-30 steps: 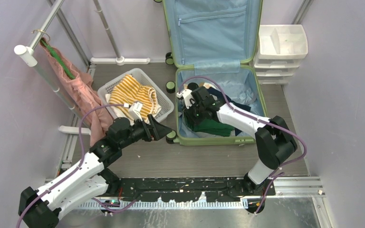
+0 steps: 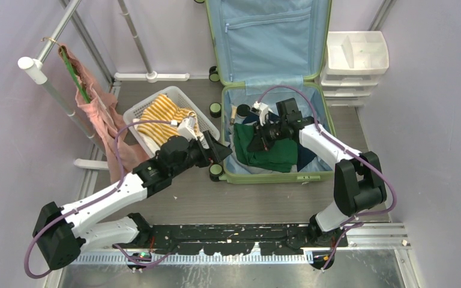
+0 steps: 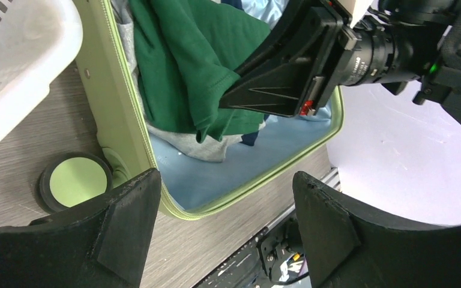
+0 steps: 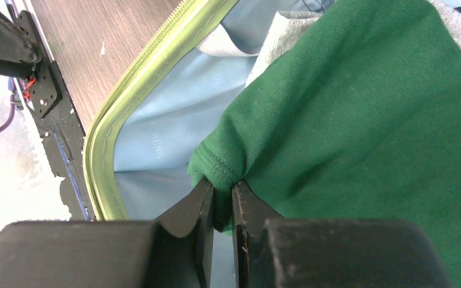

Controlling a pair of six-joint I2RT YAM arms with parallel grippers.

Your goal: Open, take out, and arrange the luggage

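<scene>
In the open green suitcase (image 2: 276,178) lies a folded dark green garment (image 2: 270,157) on grey and navy cloth (image 2: 305,153). My right gripper (image 2: 258,143) is shut on a bunched edge of the green garment; in the right wrist view its fingertips (image 4: 247,198) pinch the fabric. My left gripper (image 2: 215,153) is open and empty, beside the suitcase's left wall, facing the garment. The suitcase lid (image 2: 267,48) stands raised at the back.
A white basket (image 2: 132,114) with striped yellow cloth (image 2: 162,111) sits left of the suitcase. A pink garment (image 2: 99,114) hangs on a rail at left. A drawer unit (image 2: 354,57) stands back right. The front floor is clear.
My left gripper has moved right and up toward the suitcase. My right gripper has shifted right since a second ago, and the green garment is more spread out.
</scene>
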